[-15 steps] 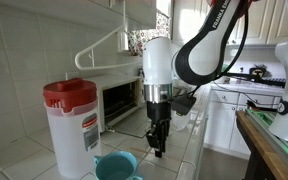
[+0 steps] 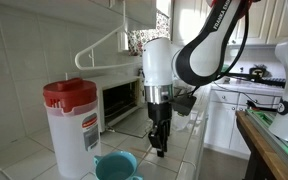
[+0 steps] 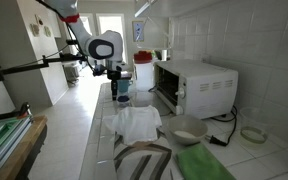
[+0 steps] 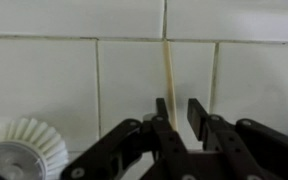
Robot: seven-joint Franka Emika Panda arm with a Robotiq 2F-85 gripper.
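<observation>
A thin tan stick (image 4: 169,80) lies over the white counter tiles in the wrist view. Its lower end runs into the gap of my gripper, whose two dark fingertips stand apart on either side of it. Whether either finger touches the stick cannot be made out. From the side, my gripper (image 2: 160,150) points straight down, low over the tiled counter; the stick is too thin to pick out there. The other exterior view shows my gripper (image 3: 114,92) small, at the far end of the counter.
A teal cup (image 2: 116,166) and a red-lidded pitcher (image 2: 74,130) stand nearby. A ridged white item (image 4: 29,145) is at the wrist view's lower left. Farther along are a white toaster oven (image 3: 196,90), white cloth (image 3: 136,123), bowl (image 3: 185,130) and green cloth (image 3: 201,163).
</observation>
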